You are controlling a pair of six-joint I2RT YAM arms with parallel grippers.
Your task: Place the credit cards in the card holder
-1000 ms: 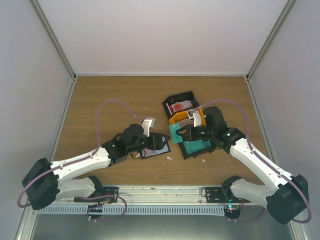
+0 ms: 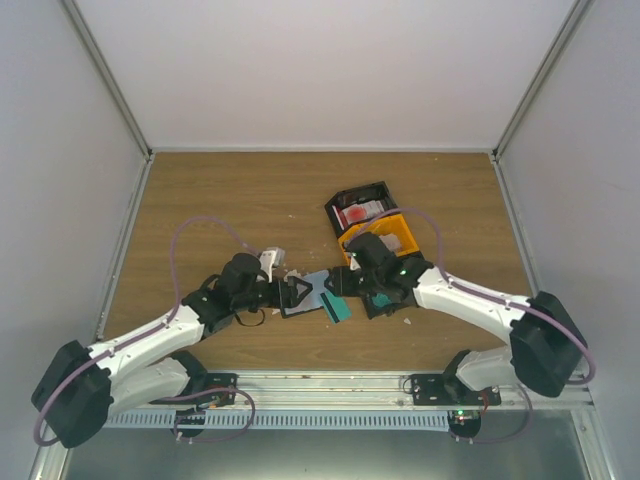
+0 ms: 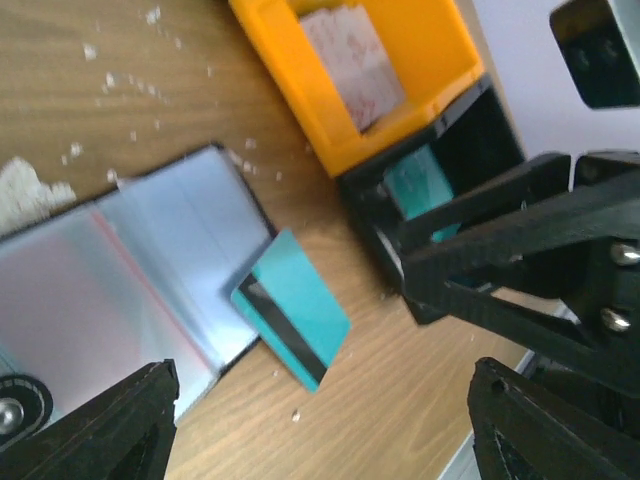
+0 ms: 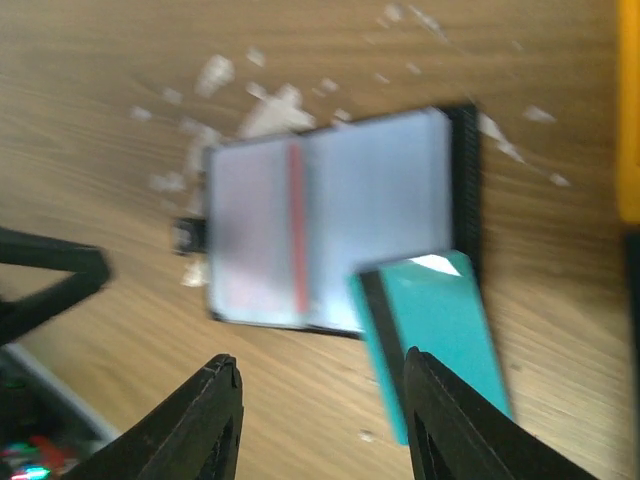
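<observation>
One teal credit card [image 3: 303, 295] with a black stripe lies stripe up, partly over the right edge of the open card holder [image 3: 190, 225] and partly on the bare table. In the right wrist view the card [image 4: 445, 310] is just ahead of my right gripper, whose fingers [image 4: 445, 415] stand apart with nothing between them. My left gripper is open and empty, its fingers [image 3: 130, 430] spread in front of the holder. More teal cards [image 3: 420, 185] sit in the black box by the yellow one.
A yellow box [image 2: 396, 230] with pale cards stands between two black boxes, the far one [image 2: 376, 193] holding white and red cards. White scraps [image 3: 25, 200] are scattered on the table. Both arms are close together near the holder; the back left is free.
A second ago the right gripper was shut on the teal card, held up in the air. Its fingers then dropped the card, which landed partly on the bare table and not inside the card holder. The card now lies at the holder's edge; the right gripper has opened and moved left.
</observation>
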